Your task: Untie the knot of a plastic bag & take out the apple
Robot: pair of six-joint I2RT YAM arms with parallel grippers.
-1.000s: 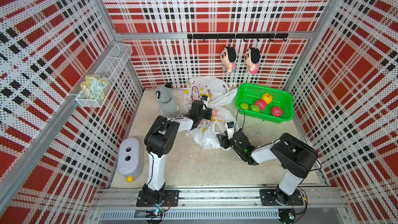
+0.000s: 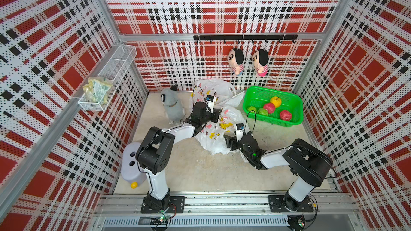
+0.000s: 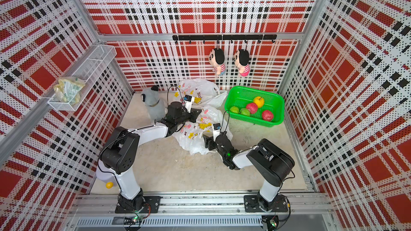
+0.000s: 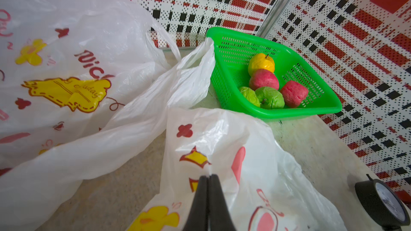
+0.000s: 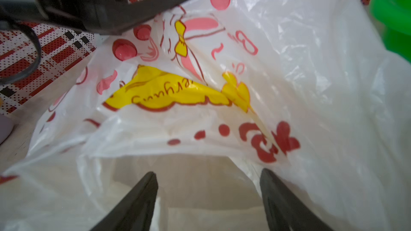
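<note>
A white printed plastic bag [image 2: 216, 136] [image 3: 192, 139] lies crumpled mid-table, a second bag [image 2: 207, 87] [image 4: 68, 72] behind it. My left gripper [image 2: 218, 116] is over the front bag, shut, with nothing clearly between its fingers. My right gripper [image 2: 230, 142] is at that bag's near right side, fingers apart at a loose fold opening into the bag. Film lies around the fingertips, none visibly pinched. No apple shows inside the bag.
A green basket [image 2: 295, 98] with several fruits stands back right. A grey plush toy [image 2: 173, 107] stands back left, a lilac object [image 2: 133, 162] front left. Two dolls hang on the back wall. The front middle table is clear.
Over the last second my left arm has swung left and its gripper slightly toward the front. The front bag has shifted and spread a little; my right gripper has moved only slightly.
</note>
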